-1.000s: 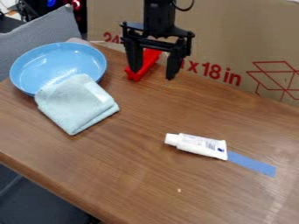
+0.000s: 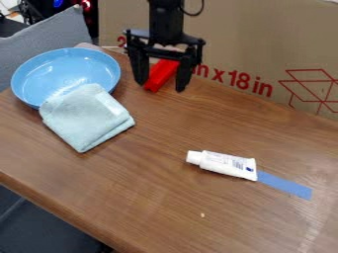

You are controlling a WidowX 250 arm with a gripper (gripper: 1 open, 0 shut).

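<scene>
My black gripper (image 2: 161, 73) hangs at the top centre with its two fingers spread open, just over or in front of a red object (image 2: 160, 74) near the cardboard backdrop. A blue plate (image 2: 62, 67) lies at the left, with a folded pale blue cloth (image 2: 86, 117) in front of it. A white tube (image 2: 222, 164) lies on the wooden table at the right. I cannot tell whether the fingers touch the red object.
A blue tape strip (image 2: 284, 186) is beside the tube. The cardboard (image 2: 278, 44) borders the back, and a grey item (image 2: 34, 40) stands at the far left. The table's middle and right are clear except for the white tube and blue tape.
My gripper has moved left and slightly down toward the plate side. The objects on the table look unchanged.
</scene>
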